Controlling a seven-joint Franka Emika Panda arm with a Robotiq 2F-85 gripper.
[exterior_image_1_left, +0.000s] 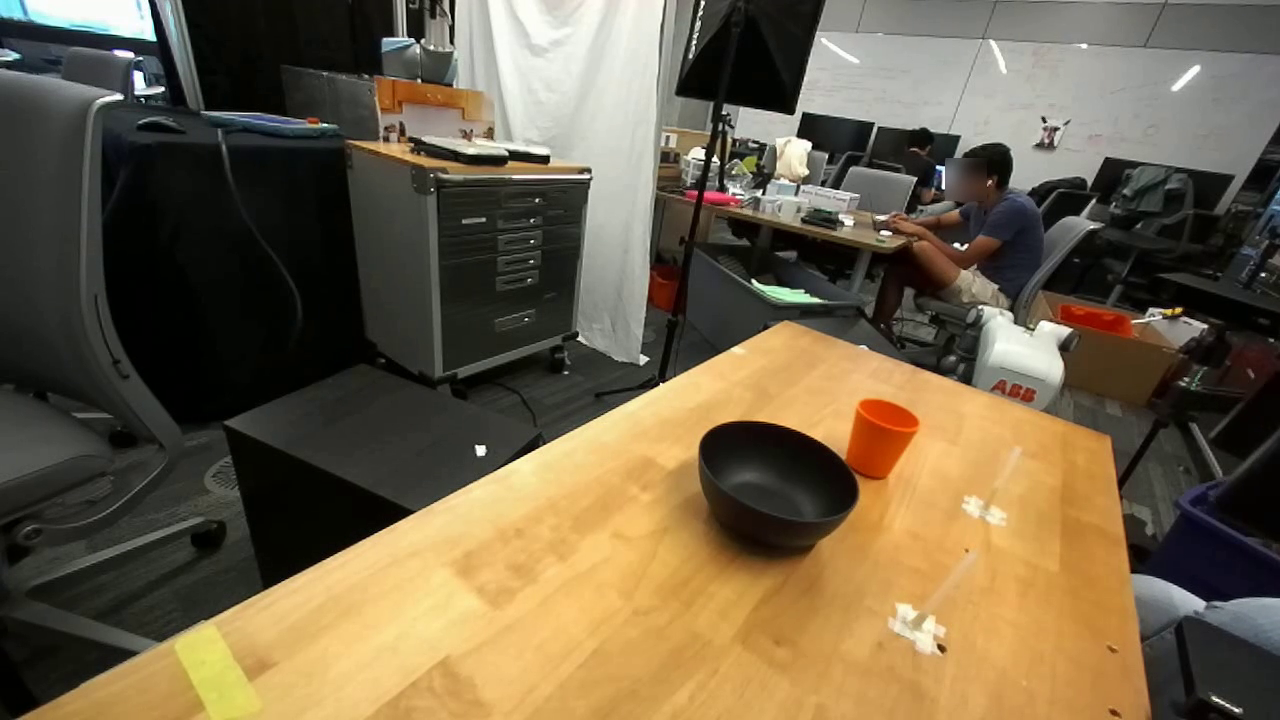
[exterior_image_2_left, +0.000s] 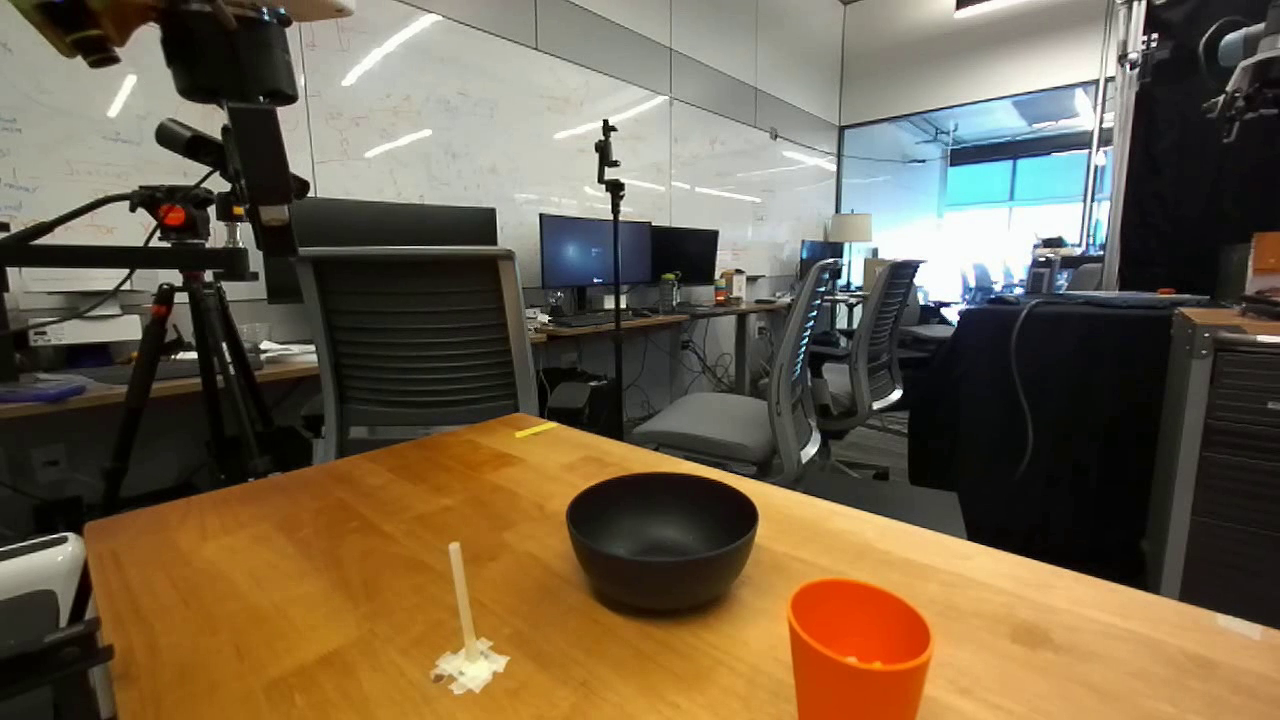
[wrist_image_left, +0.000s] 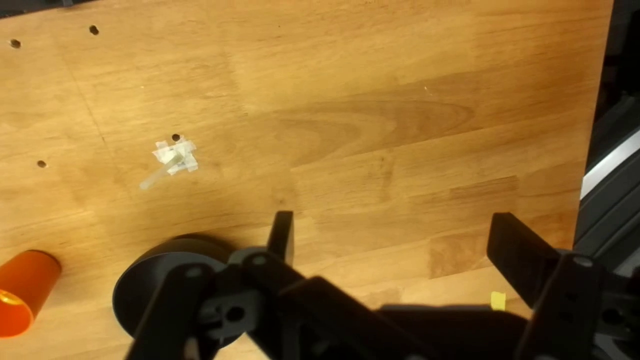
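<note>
A black bowl (exterior_image_1_left: 777, 486) stands upright on the wooden table, and an orange cup (exterior_image_1_left: 883, 438) stands close beside it. In exterior view 2 the cup (exterior_image_2_left: 859, 654) is nearer the camera than the bowl (exterior_image_2_left: 661, 540), with a few small pale bits inside. My gripper is open and high above the table, its fingers wide apart with only bare wood beneath. Lower left in the wrist view lies the bowl (wrist_image_left: 135, 294), partly hidden by the gripper body. The cup (wrist_image_left: 27, 288) is at the far left edge there.
Two thin pale sticks rise from the table on taped bases; one is the near stick (exterior_image_1_left: 951, 586), the other the far stick (exterior_image_1_left: 1005, 472). Yellow tape (exterior_image_1_left: 217, 672) marks the table's end. The table (exterior_image_1_left: 540, 600) is otherwise clear between bowl and tape.
</note>
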